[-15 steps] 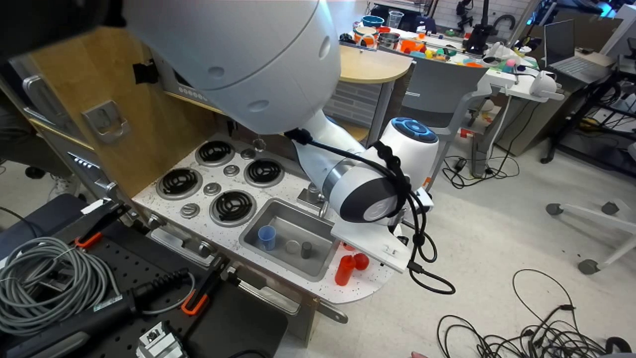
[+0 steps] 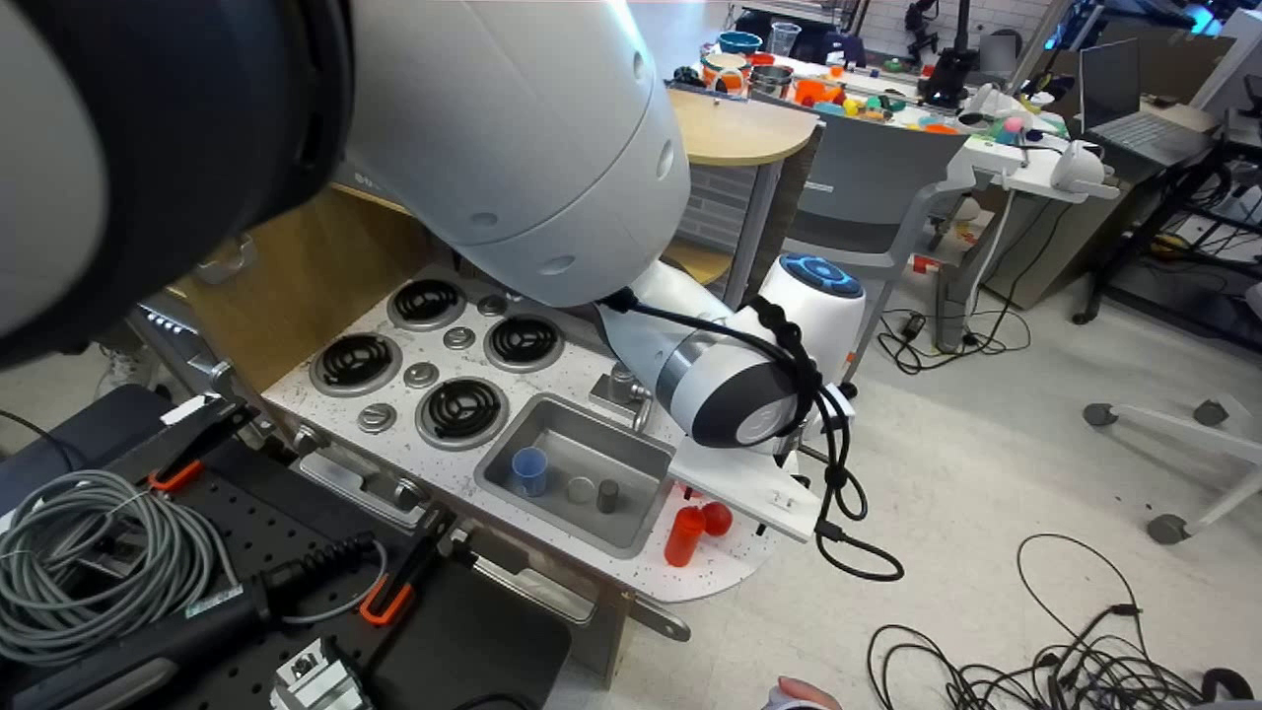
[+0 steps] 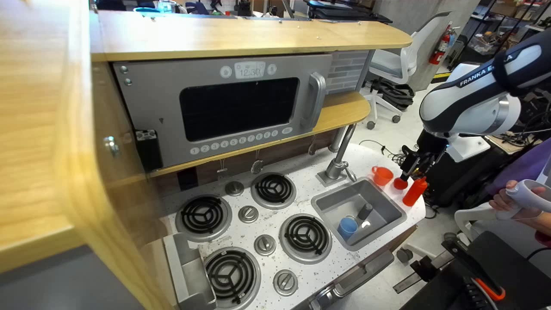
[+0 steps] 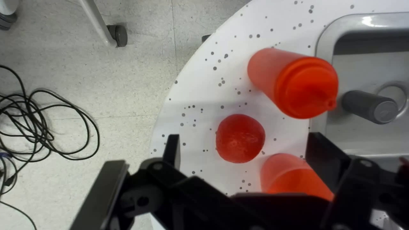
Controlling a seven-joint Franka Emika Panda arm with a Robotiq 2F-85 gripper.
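A round red ball (image 4: pixel 240 138) lies on the white speckled counter (image 4: pixel 214 95). In the wrist view my open gripper has one finger on either side of it, with nothing held. The second exterior view has the gripper (image 3: pixel 411 168) just above the counter's right end, over the ball (image 3: pixel 400 183). Close by stands a red squeeze bottle (image 4: pixel 295 80), with an orange-red cup (image 4: pixel 285 168) on the ball's other side, partly hidden by the gripper. From the first exterior view, the arm hides the fingers, while the ball (image 2: pixel 717 519) and bottle (image 2: pixel 685 536) show.
The grey sink (image 3: pixel 330 202) beside these things holds a blue cup (image 3: pixel 347 227) and a dark grey cylinder (image 3: pixel 365 211). A faucet (image 3: pixel 336 166) rises behind it. Stove burners (image 3: pixel 305 237) fill the counter's other half. Past the rounded counter edge is open floor.
The arm has shifted slightly down and to the right in the first exterior view. The ball, bottle and sink items have stayed put. More of a person's hand shows at the bottom edge.
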